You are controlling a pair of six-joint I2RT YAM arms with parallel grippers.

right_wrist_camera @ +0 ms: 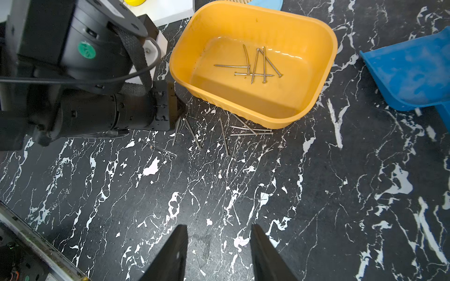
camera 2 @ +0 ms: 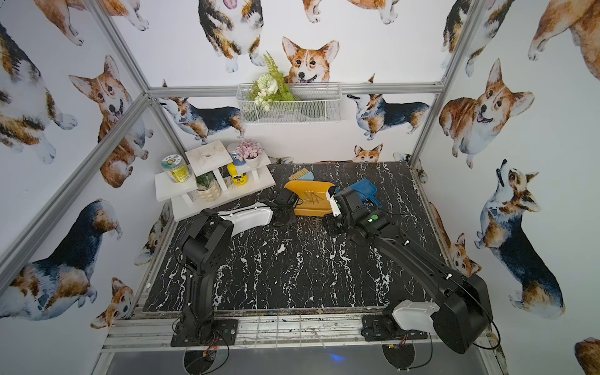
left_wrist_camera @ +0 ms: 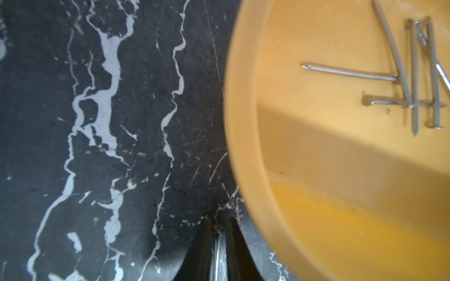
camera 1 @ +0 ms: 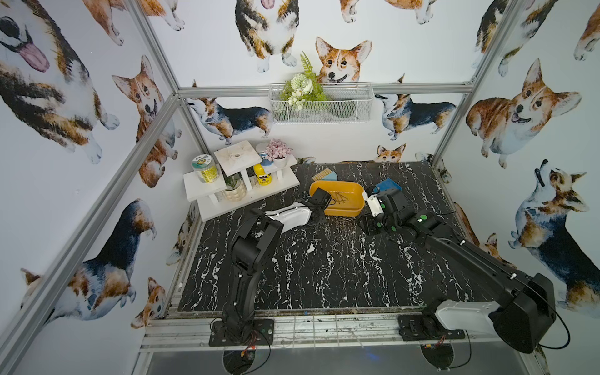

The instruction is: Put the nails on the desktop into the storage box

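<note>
A yellow storage box (camera 1: 347,202) holds several nails (left_wrist_camera: 347,72), crossed on its floor. On the desktop along its near side lie several loose nails (right_wrist_camera: 224,136). My left gripper is low at the box's outer wall, its fingertips close together around a nail; whether they grip it is unclear. In the right wrist view that gripper is mostly hidden by its own arm. My right gripper is open above bare desktop, nearer the front than the box and loose nails, nothing between its fingers.
A blue dustpan (right_wrist_camera: 407,70) lies right of the box. A white shelf (camera 1: 200,187) with jars and plants stands at the back left, and a comb-like brush (camera 2: 301,175) behind the box. The front of the desktop is clear.
</note>
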